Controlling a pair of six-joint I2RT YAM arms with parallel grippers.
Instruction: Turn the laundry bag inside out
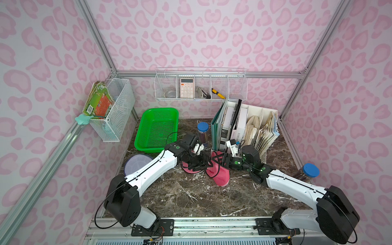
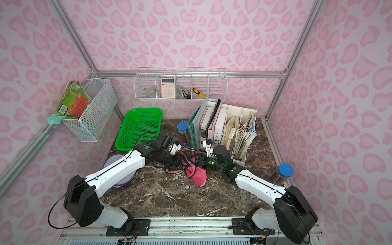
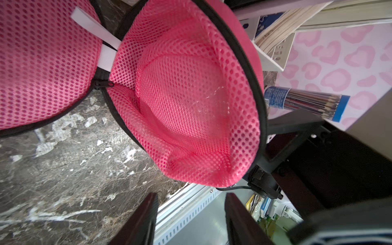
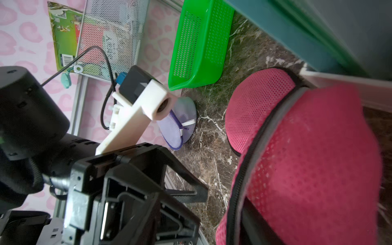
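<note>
The pink mesh laundry bag [image 1: 221, 178] stands on the dark marble table between both arms, its black zipper rim wide apart. In the left wrist view its mesh hollow [image 3: 183, 94] faces the camera, and a second pink panel [image 3: 45, 61] lies flat, joined near the zipper pull [image 3: 103, 84]. My left gripper has its fingers apart before the mouth, nothing between them. My right gripper [image 2: 200, 160] is open at the bag's right side. One of its fingers [image 4: 257, 226] shows beyond the zipper rim; whether the tips touch cloth cannot be told.
A green basket [image 1: 157, 130] and a lilac mesh bag [image 1: 138, 164] are at the left. Behind the pink bag stand a blue-lidded jar [image 1: 203, 127] and a file rack [image 1: 263, 110]. Table space in front is clear [image 1: 196, 200].
</note>
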